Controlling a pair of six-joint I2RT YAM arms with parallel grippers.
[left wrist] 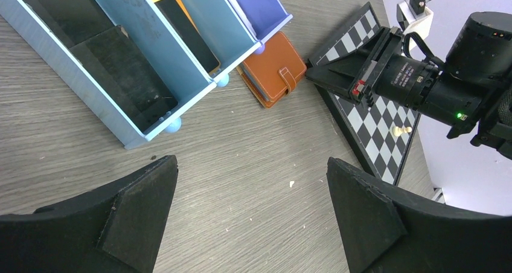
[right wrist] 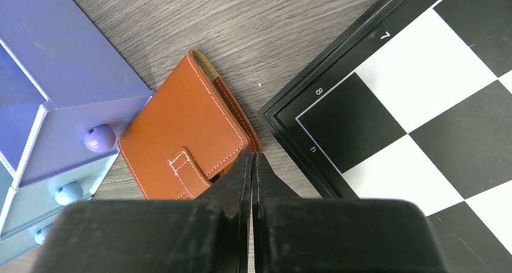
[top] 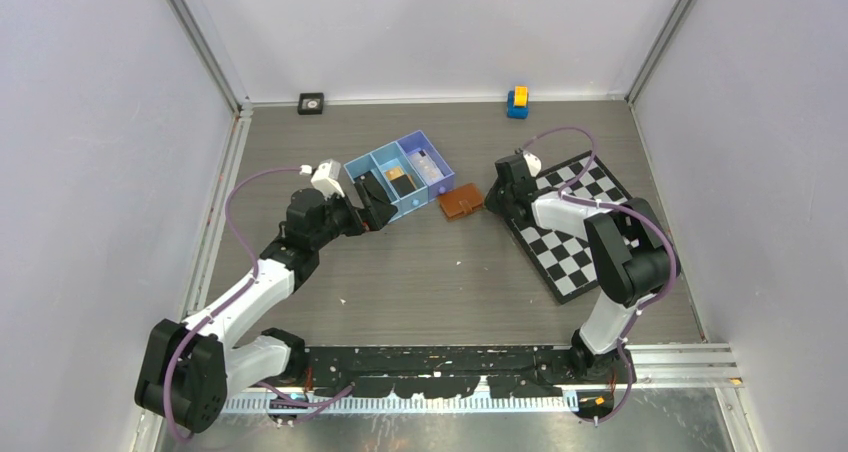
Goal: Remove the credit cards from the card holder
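Observation:
The brown leather card holder (top: 461, 202) lies on the table between the blue organizer and the chessboard. In the right wrist view the card holder (right wrist: 187, 131) is folded, its strap tab at the lower side, and no cards show. My right gripper is shut on the holder's corner, which is pinched between the tips of its fingers. Over the table left of the holder, my left gripper stands wide open and empty, its two dark fingers (left wrist: 121, 218) far apart.
A blue and purple organizer (left wrist: 199, 83) with dark items inside sits against the holder's left side. The chessboard (right wrist: 356, 122) lies close on the right, a raised edge near the right gripper. Bare table (top: 420, 292) is free in front.

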